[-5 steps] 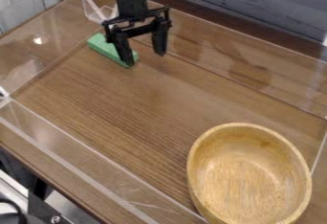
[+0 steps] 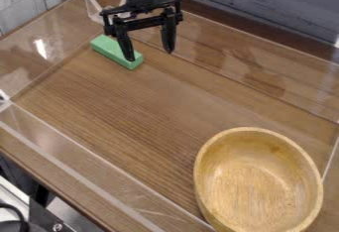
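My black gripper [image 2: 145, 41] hangs at the top centre of the camera view, its two fingers spread apart with nothing between them. A green block [image 2: 117, 53] lies on the wooden table at its left, partly behind the left finger; whether the finger touches it I cannot tell.
A large pale yellow bowl [image 2: 259, 181] sits at the lower right. The wooden table [image 2: 119, 137] is otherwise clear through the middle and right. Its edges show at the upper left and lower left, and a grey wall runs along the back right.
My gripper has turned and its fingers now stand higher in the view, looking wider apart. The green block looks unmoved.
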